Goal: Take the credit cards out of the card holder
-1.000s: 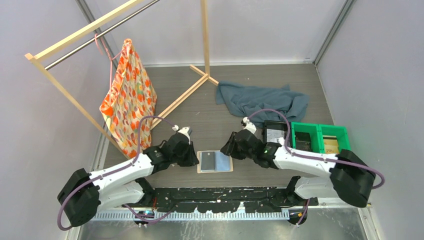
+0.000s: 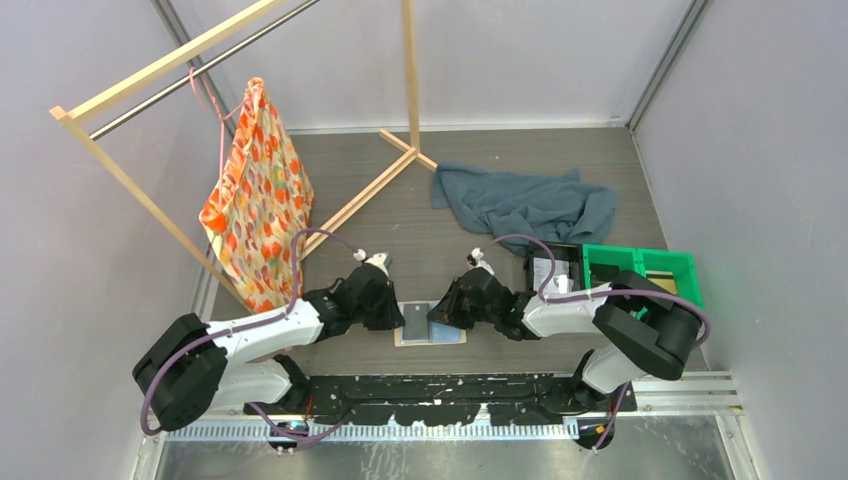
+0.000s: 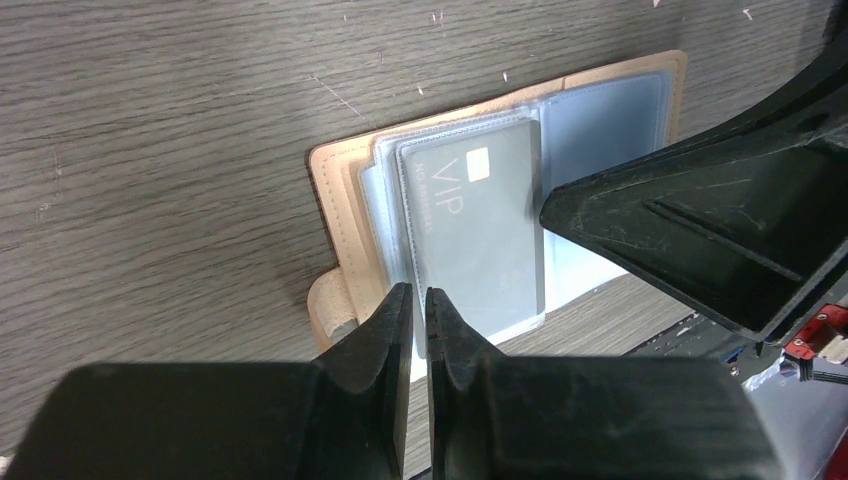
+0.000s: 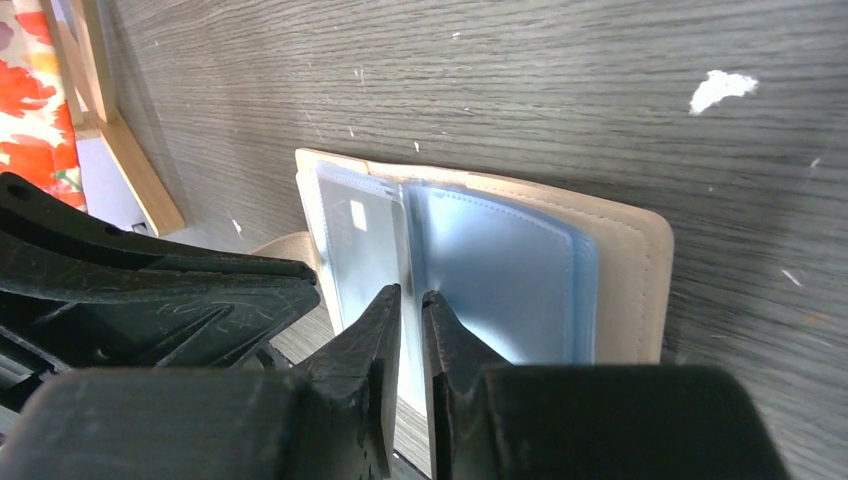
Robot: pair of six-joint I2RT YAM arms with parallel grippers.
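The card holder (image 2: 415,322) lies open on the table between both grippers. In the left wrist view a grey VIP card (image 3: 470,240) sits in its clear sleeve, beside a light blue pocket (image 3: 600,125). My left gripper is at the card's near-left edge, fingertips close together with a narrow gap. In the right wrist view my right gripper is at the ridge between the card side and the blue side (image 4: 500,270), fingertips slightly apart. Whether anything is between either pair of fingertips is unclear.
A floral cloth bag (image 2: 255,200) hangs from a wooden frame at left. A blue-grey cloth (image 2: 525,200) lies behind. Green bins (image 2: 678,265) and a black tray (image 2: 537,250) stand at right. The table between frame and cloth is clear.
Both grippers have moved inward over the card holder from about a second ago, the right arm further leftward.
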